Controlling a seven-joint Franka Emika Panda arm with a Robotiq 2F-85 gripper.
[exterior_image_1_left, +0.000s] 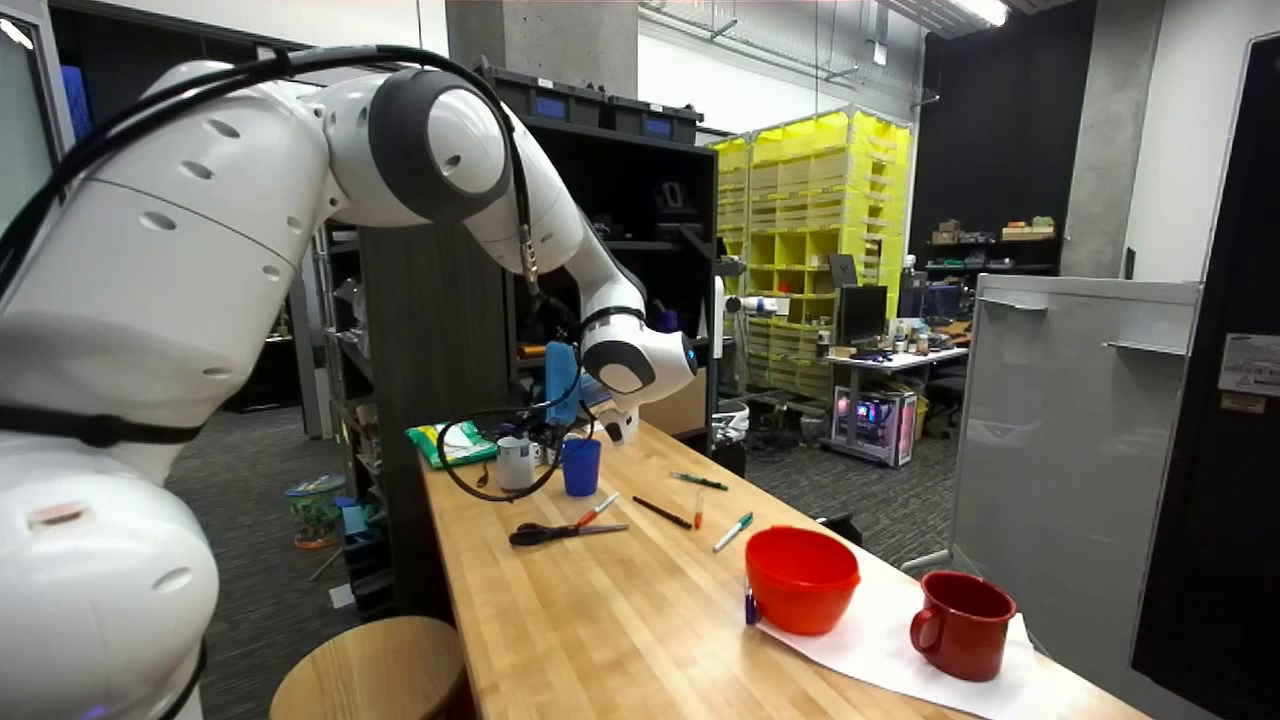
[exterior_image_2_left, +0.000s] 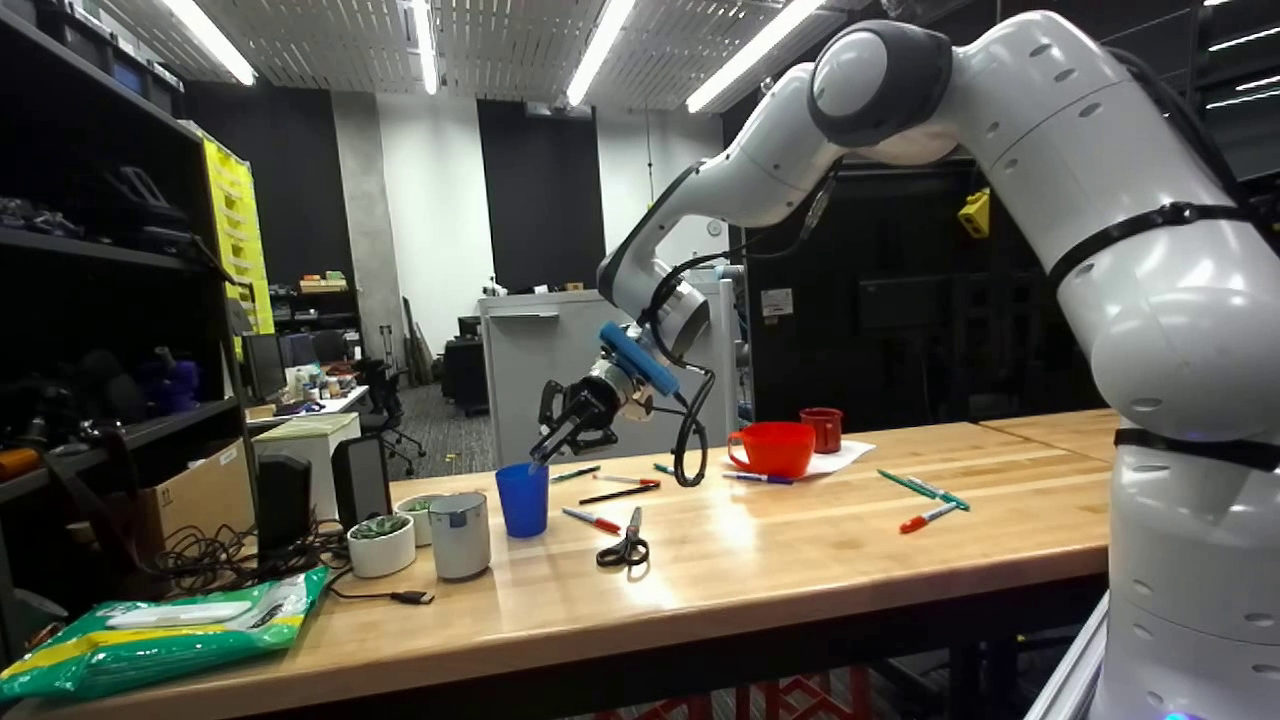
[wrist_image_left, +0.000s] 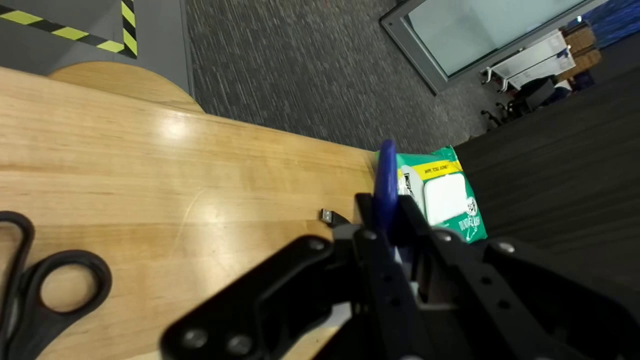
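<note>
A slim blue-purple pen (wrist_image_left: 386, 174) sticks up between the fingertips of my gripper, which is shut on it in the wrist view. In exterior view 2 the gripper (exterior_image_2_left: 542, 454) slants down to the left, its tips at or just above the rim of a blue cup (exterior_image_2_left: 524, 504). Whether the pen reaches inside the cup cannot be told. The same blue cup (exterior_image_1_left: 581, 467) stands upright in exterior view 1, where the fingers are hidden.
Beside the cup are a grey-white mug (exterior_image_2_left: 461, 536), small potted plants (exterior_image_2_left: 380, 546) and a green wipes pack (exterior_image_2_left: 168, 630). Scissors (exterior_image_2_left: 624, 546) and several pens lie nearby. A red bowl (exterior_image_1_left: 801, 578) and dark red mug (exterior_image_1_left: 963, 624) stand farther off. The table's front middle is clear.
</note>
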